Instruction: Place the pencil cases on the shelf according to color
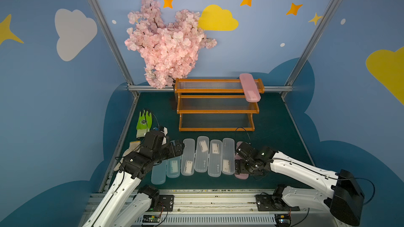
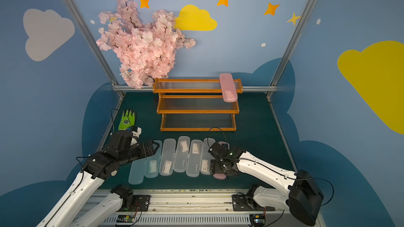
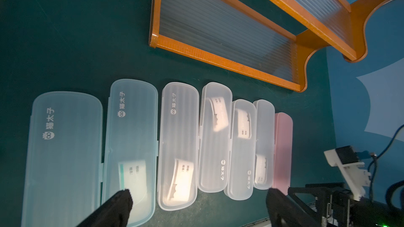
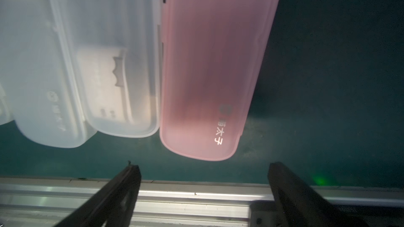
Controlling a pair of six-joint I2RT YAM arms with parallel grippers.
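A row of pencil cases lies on the green mat: blue ones (image 3: 63,164) at the left, several clear ones (image 3: 176,134) in the middle, a pink one (image 4: 214,63) at the right end. Another pink case (image 1: 249,87) rests on the top tier of the wooden three-tier shelf (image 1: 216,128). My right gripper is open over the front end of the pink case in the row, nothing between its fingers. My left gripper stands open above the blue and clear cases at the left, holding nothing.
A green glove (image 1: 143,119) lies at the left edge, and artificial pink blossom (image 1: 168,42) stands at the back left. Bare mat shows right of the row. A metal rail runs along the front edge.
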